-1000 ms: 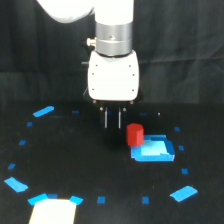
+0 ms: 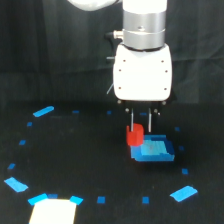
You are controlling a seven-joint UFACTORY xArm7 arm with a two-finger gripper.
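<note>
A red block (image 2: 134, 137) stands at the left side of a shallow blue tray (image 2: 168, 156), right of centre in the view. The block's upper part lies close to my gripper's left finger. My gripper (image 2: 141, 128) points down over the tray from a white hand. Its two thin dark fingers stand apart, so it is open, one near the block and the other toward the tray's right half. Whether the block lies between the fingers or just in front of or behind them is hard to tell.
A pale sheet (image 2: 53, 211) lies at the bottom left edge. Blue tape strips, such as one at the right (image 2: 184, 193) and one at the left (image 2: 16, 184), mark the dark table. Much of the table's left and middle is clear.
My gripper has moved right, from left of the block to over the tray, and its fingers look farther apart. The block and tray appear to be in the same place.
</note>
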